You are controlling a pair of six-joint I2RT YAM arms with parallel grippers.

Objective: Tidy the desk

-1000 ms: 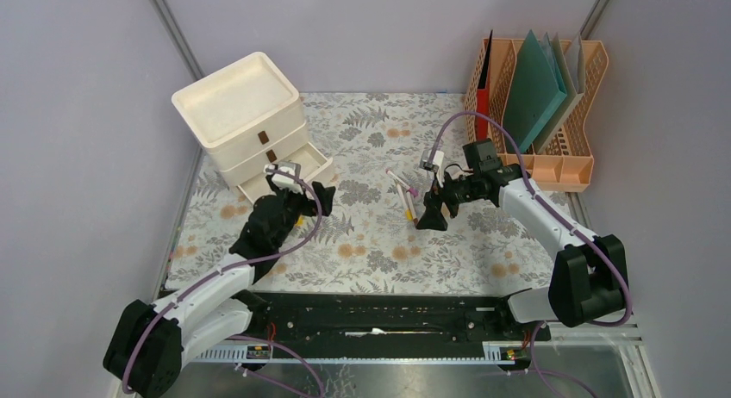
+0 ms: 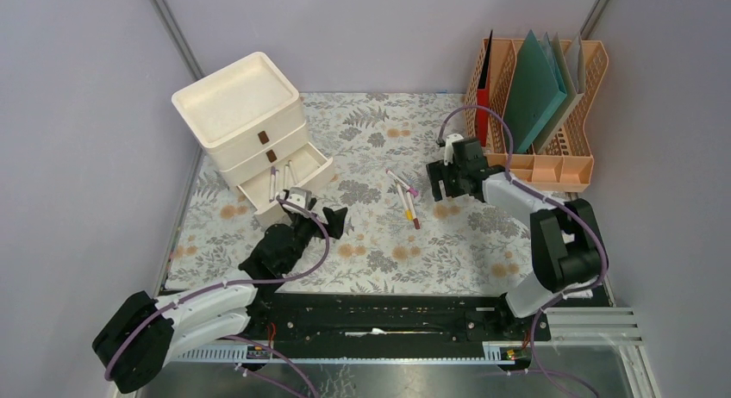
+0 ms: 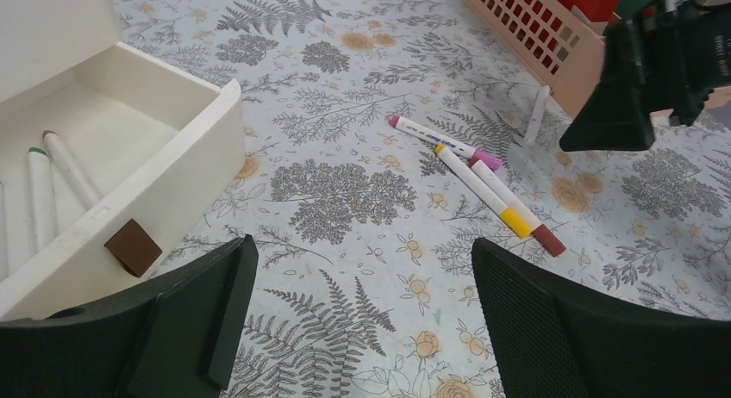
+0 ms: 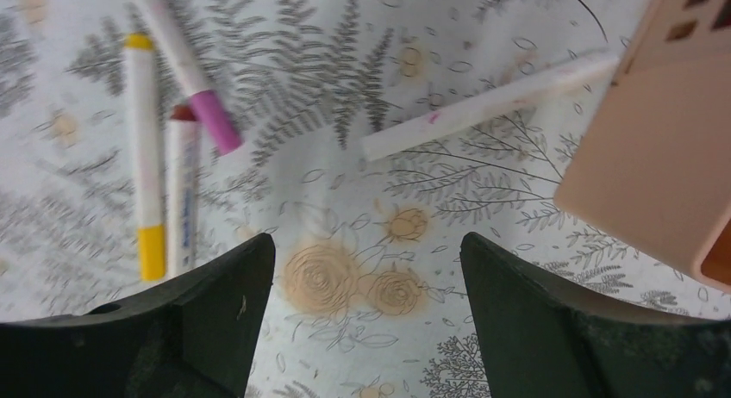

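Observation:
Three markers lie together mid-desk: one with magenta ends, one with yellow ends and one with a dark red end. A white stick-shaped marker lies apart, one end by the peach organizer. Over the desk my right gripper stands open, nothing between its fingers, with the white marker beyond its tips. In front of the pulled-out drawer, my left gripper is open and empty. Several markers, including a green-ended one, rest inside that drawer.
The white drawer unit stands at the back left. Upright in the organizer at the back right are a red folder and a teal folder. Bare patterned desk stretches along the front and between the arms.
My right gripper has moved away from the three markers, backward and toward the organizer. My left gripper has drawn toward the desk's front, uncovering more of the drawer and its markers.

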